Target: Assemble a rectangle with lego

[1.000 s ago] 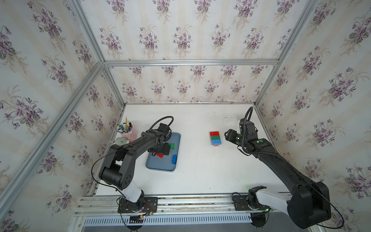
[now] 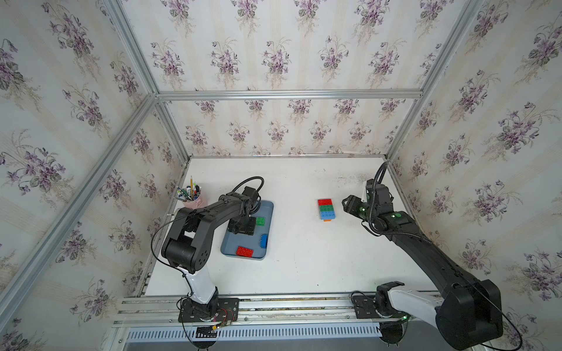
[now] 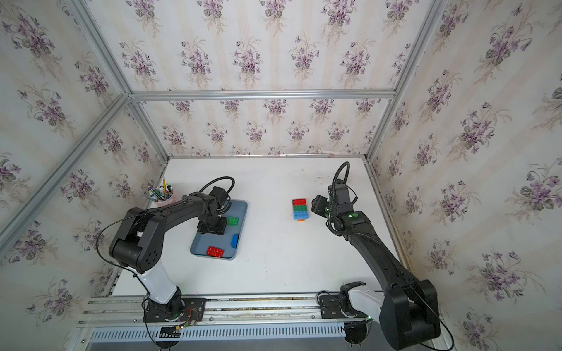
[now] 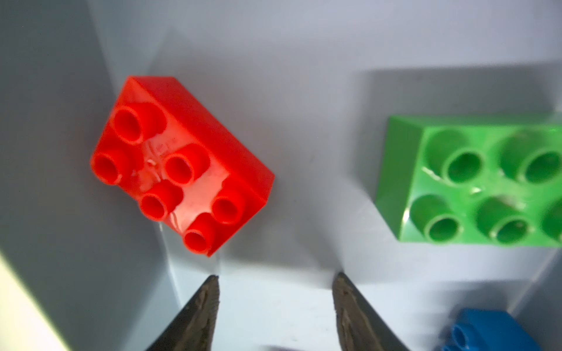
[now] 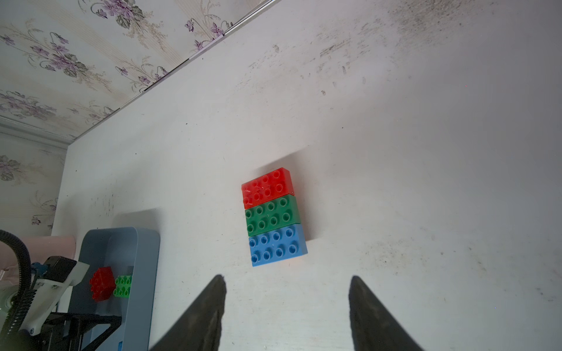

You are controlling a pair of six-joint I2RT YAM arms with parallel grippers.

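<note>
In the left wrist view, the fingertips of my left gripper stand apart, with only bare tray floor between them: it is open. Beyond the left finger lies a red brick [image 4: 175, 163], tilted on the floor. A green brick [image 4: 486, 181] lies to its right, with a blue brick [image 4: 494, 330] at the lower right. Another red brick [image 2: 244, 251] rests at the tray's front edge. On the table sits a joined block of red [image 5: 267, 188], green [image 5: 272, 215] and blue [image 5: 277, 244] bricks. My right gripper stands open, apart from that block.
The blue-grey tray [image 2: 257, 256] holds the loose bricks. A pink cup [image 2: 196, 201] of pens stands behind the left arm. A small orange piece [image 2: 327, 220] shows at the block's front edge. White table between tray and block is bare.
The front red brick has shifted from beneath my left gripper to the tray's front edge. The left arm has swung slightly over the last second; the right arm has moved only a little.
</note>
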